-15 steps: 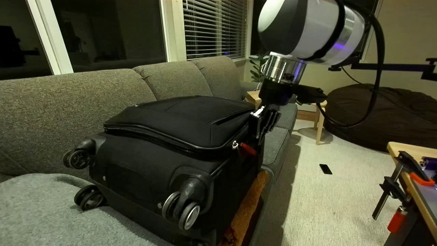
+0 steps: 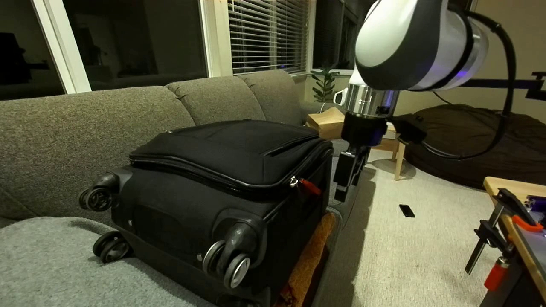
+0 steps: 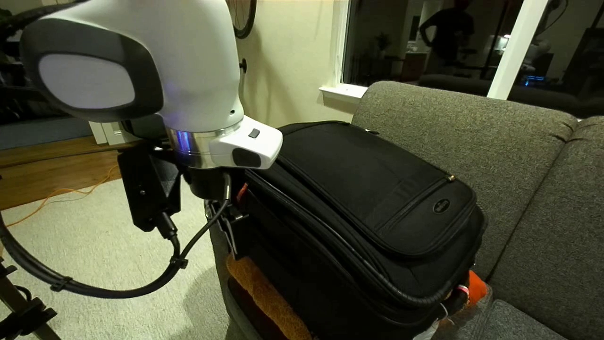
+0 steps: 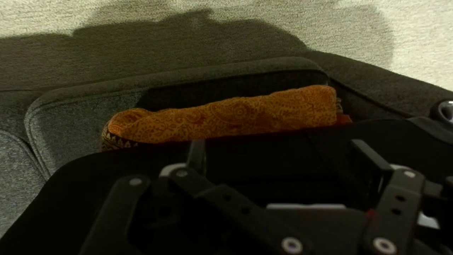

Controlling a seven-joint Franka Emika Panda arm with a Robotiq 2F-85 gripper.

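A black suitcase [image 2: 225, 153] lies on its back across the grey sofa, wheels toward the camera in the first exterior view. Its red zipper tag [image 2: 309, 186] hangs from the near corner on the aisle side. Beside that side, a small gap away in the first exterior view, my gripper [image 2: 348, 194] points down. The wrist view has the gripper open, its fingers [image 4: 197, 157] wide apart over the dark suitcase side, holding nothing. Under the suitcase edge an orange patterned cloth [image 4: 238, 112] sticks out on the seat.
The sofa backrest [image 3: 441, 119] rises behind the suitcase. Open carpet [image 2: 409, 245] with a black phone [image 2: 407, 210] lies on the aisle side. A table with a clamp [image 2: 491, 230] stands at the right. Farther back is a dark beanbag [image 2: 460, 138].
The arm has moved right in the first exterior view, away from the suitcase's side, and the gripper is lower and more upright. The suitcase and its tag look unmoved.
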